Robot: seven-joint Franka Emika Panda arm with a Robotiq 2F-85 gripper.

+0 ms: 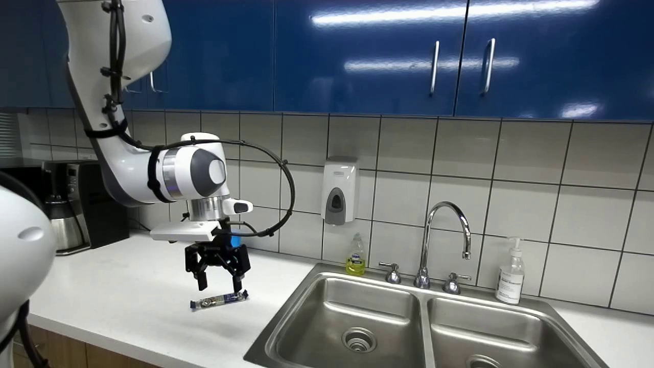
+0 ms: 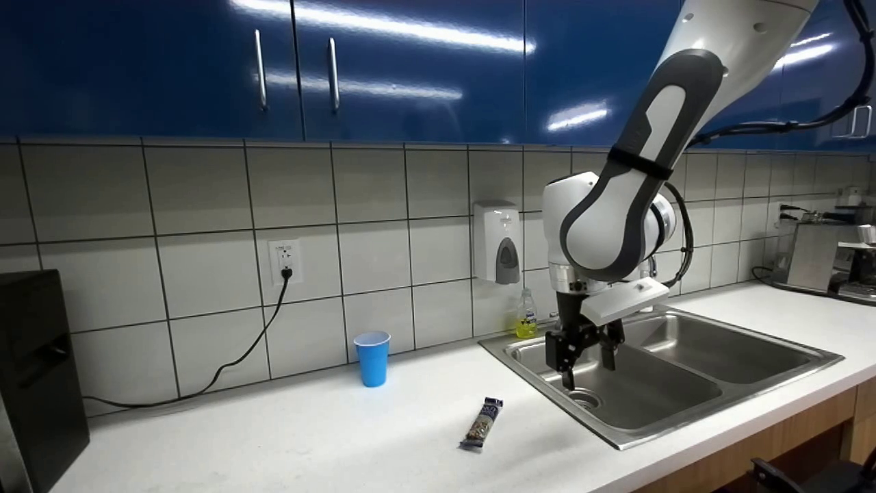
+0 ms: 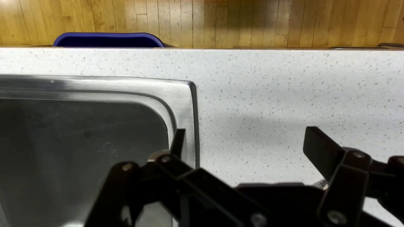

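A wrapped snack bar in a dark blue and silver wrapper lies flat on the white counter, left of the sink in exterior view 1. My gripper hangs above the counter, open and empty, its fingers pointing down. In exterior view 2 the gripper appears in front of the sink, to the right of the bar. Only a small end of the snack bar peeks out beside the right finger in the wrist view; the remainder is hidden by the gripper.
A steel double sink borders the counter. By the wall stand a blue cup, a dish soap bottle and a pump bottle. A coffee maker is at the far left. Counter space around the bar is clear.
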